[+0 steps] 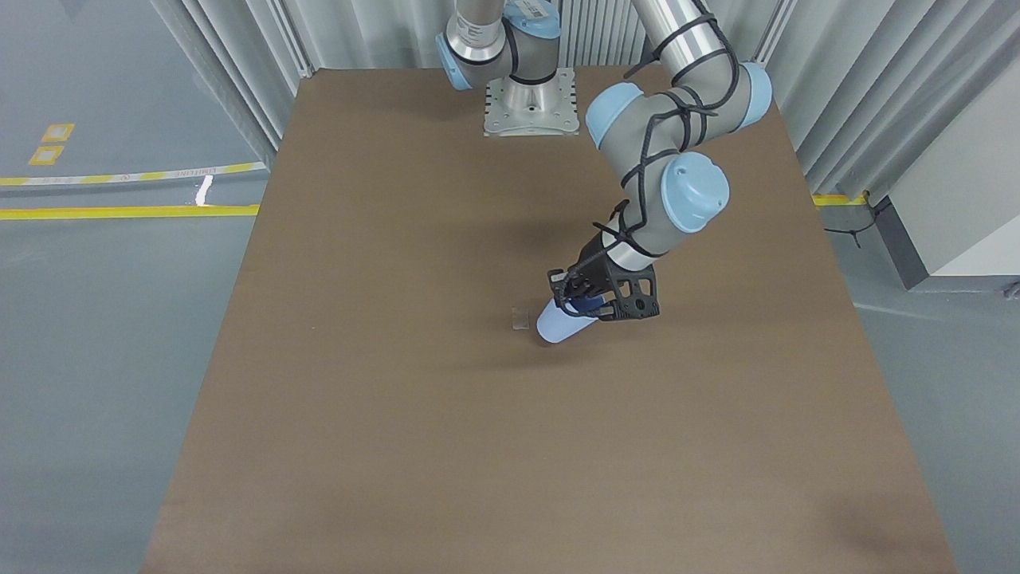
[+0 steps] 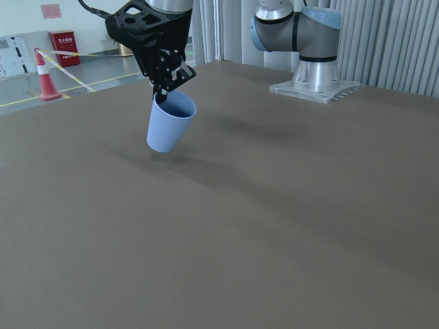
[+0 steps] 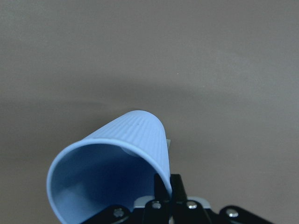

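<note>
A light blue ribbed cup (image 1: 559, 325) hangs tilted from my black gripper (image 1: 583, 296) over the table. In the camera left view the gripper (image 2: 159, 92) grips the rim of the cup (image 2: 167, 130), its mouth facing up and its bottom just above the surface. In the wrist view the cup (image 3: 107, 172) fills the lower left, open end toward me, with my fingers (image 3: 177, 189) shut on its rim at the right side. A small clear patch (image 1: 520, 319) lies on the table beside the cup.
The brown table (image 1: 430, 430) is otherwise bare. The base of my own arm (image 1: 531, 124) stands at the back edge. A cone (image 2: 48, 86) and a red box (image 2: 65, 48) are on the floor beyond.
</note>
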